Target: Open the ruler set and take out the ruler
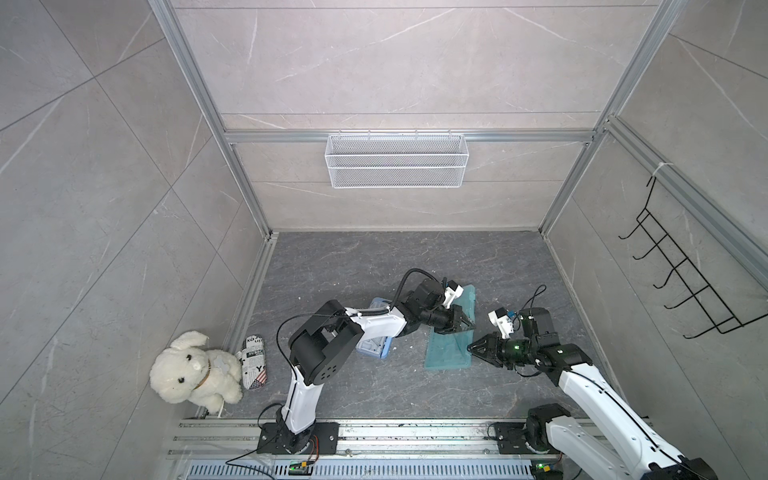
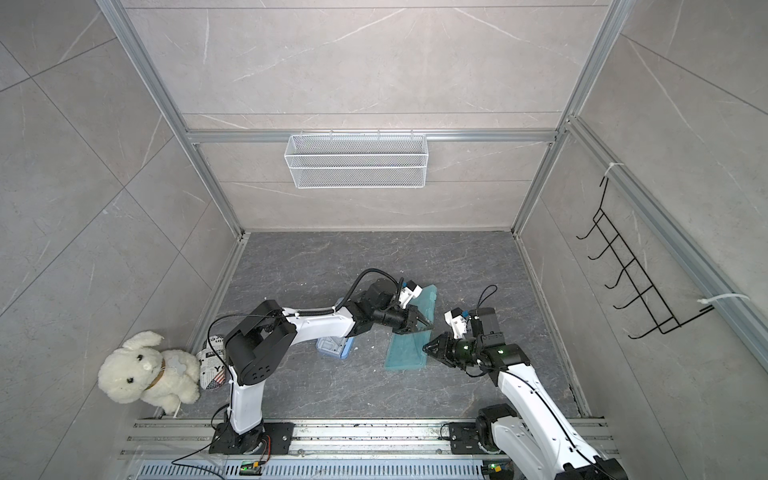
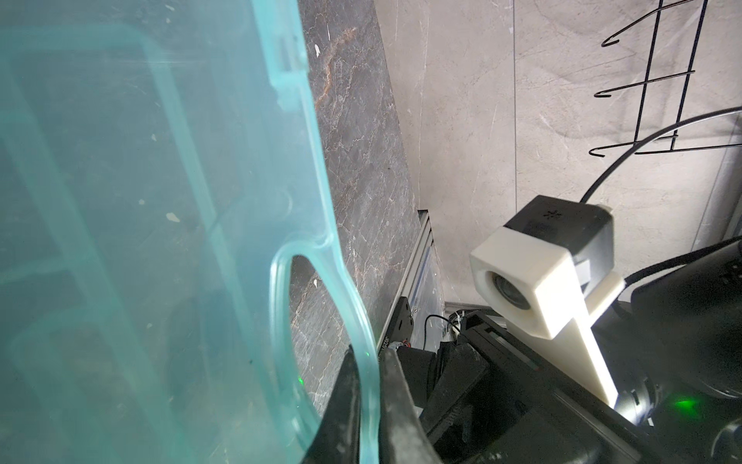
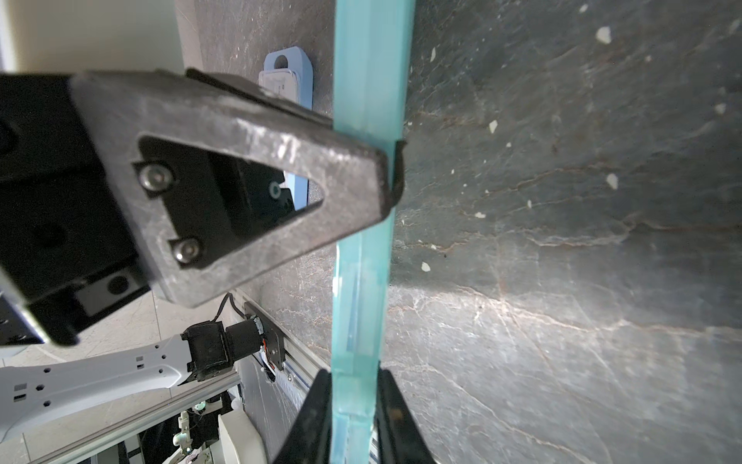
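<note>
The ruler set is a flat translucent teal case [image 1: 449, 352], held up on edge between the arms. My left gripper is shut on the thin handle [image 3: 349, 301] of the case. Ruler-like outlines show faintly through the teal wall [image 3: 185, 139] in the left wrist view; the case looks closed. At its narrow edge, my right gripper has one finger on either side of the teal strip [image 4: 359, 309]. Whether those fingers press on it cannot be made out. In the right wrist view a metal finger [image 4: 340, 166] of the left gripper crosses the strip.
A light blue object [image 1: 374, 347] lies on the floor under the left arm. At the far left are a white plush dog [image 1: 196, 372] and a patterned pouch [image 1: 253, 361]. A white wire basket [image 1: 397, 160] and black hook rack [image 1: 688, 268] hang on the walls. Back floor is clear.
</note>
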